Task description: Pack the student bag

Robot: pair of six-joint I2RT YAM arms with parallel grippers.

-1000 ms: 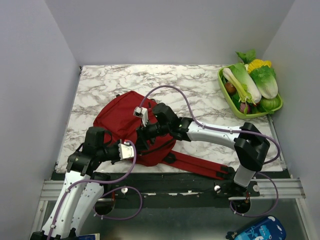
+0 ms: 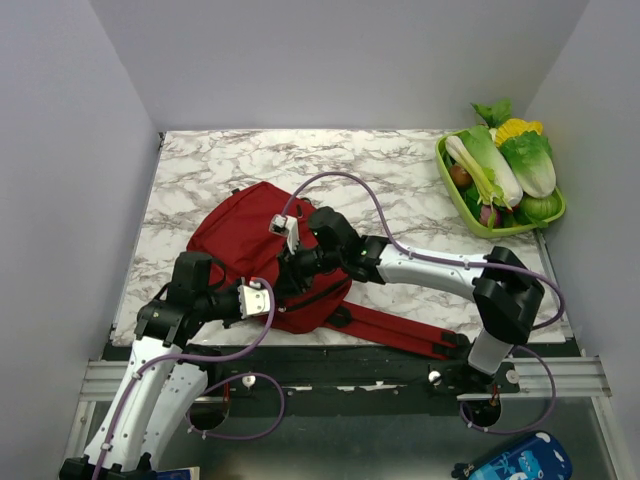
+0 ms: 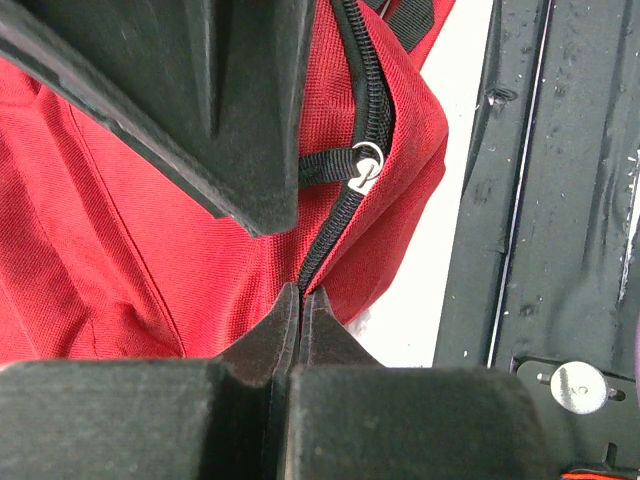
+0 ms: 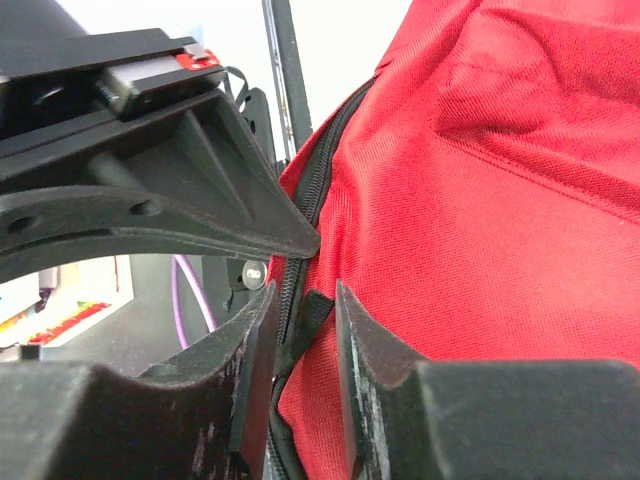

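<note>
A red backpack (image 2: 230, 220) lies on the marble table, its black zipper (image 3: 372, 95) with a silver pull (image 3: 364, 172) along the near edge. My left gripper is shut, its tips at the zipper just below the pull. My right gripper is at the zipper beside the left one, its fingertips close together over a black strip and red fabric; whether it grips anything is unclear.
A green basket of vegetables (image 2: 450, 180) stands at the back right. A red strap (image 2: 390, 330) runs along the front edge. A blue case (image 2: 515, 460) lies below right. The back of the table is otherwise clear.
The right arm has shifted very slightly over the last second; the left arm and the backpack look unchanged.
</note>
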